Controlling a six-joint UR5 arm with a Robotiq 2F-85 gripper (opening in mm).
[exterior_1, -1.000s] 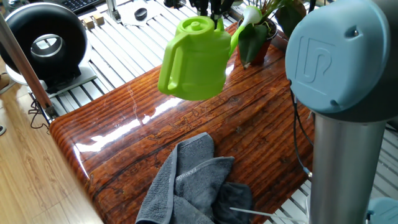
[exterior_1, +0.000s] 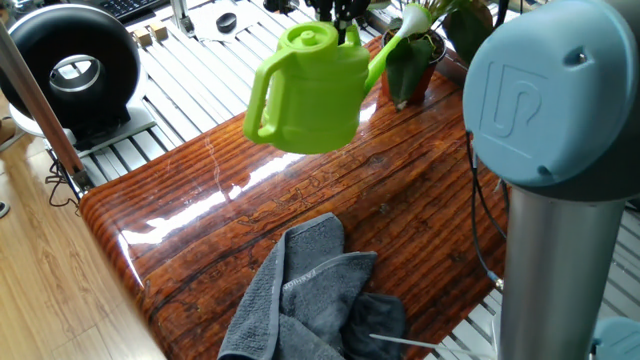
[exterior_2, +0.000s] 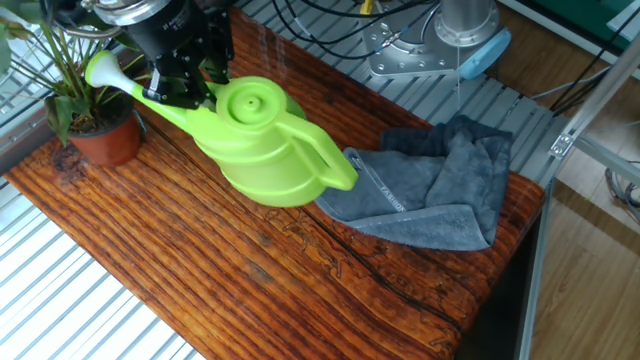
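Note:
A bright green watering can hangs above the wooden table, with its handle toward the left in exterior view 1. In exterior view 2 the black gripper is at the can's upper part, between the lid and the spout, and appears shut on it. The fingertips are partly hidden by the can and dark housing. The can's pale spout head is beside the leaves of a potted plant, over the pot's side. No water shows.
A crumpled grey towel lies on the wooden table. A black ring-shaped device stands off the table's left corner. Bare tabletop is free in front of the can.
The can has risen slightly and turned, its handle shifting left and its spout head right toward the plant in exterior view 1. The towel and plant pot have stayed put.

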